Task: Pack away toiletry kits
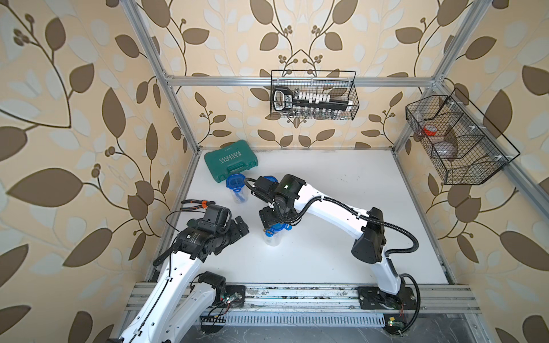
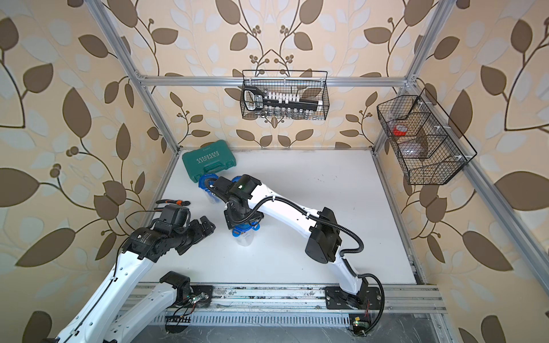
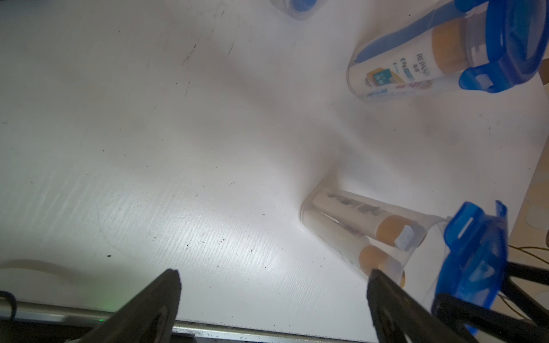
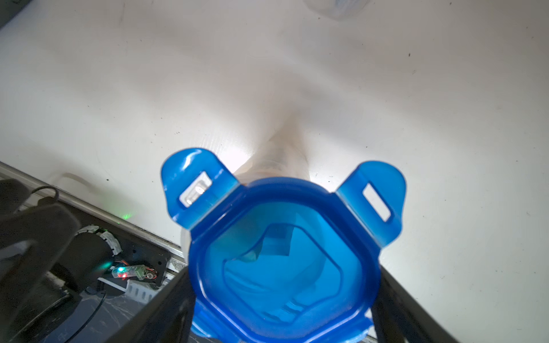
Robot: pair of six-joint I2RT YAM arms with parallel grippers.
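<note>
A clear kit container (image 3: 343,223) stands at the table's front centre with tubes inside; my right gripper is directly over its blue lid (image 4: 286,263), whose tabs are raised, fingers (image 4: 411,308) either side of it, fingers open. In the left wrist view the lid (image 3: 474,251) is at the container's mouth; whether it is fully seated I cannot tell. My left gripper (image 1: 240,228) is open, left of that container, nothing between its fingers. A second lidded kit (image 1: 237,188) with a labelled tube stands behind. A third blue lid (image 1: 271,179) is partly hidden by the right arm.
A green case (image 1: 230,161) lies at the back left, orange-handled pliers (image 2: 177,202) at the left edge. Wire baskets (image 1: 314,97) hang on the back and right walls. The right and back right of the table (image 1: 348,171) are clear.
</note>
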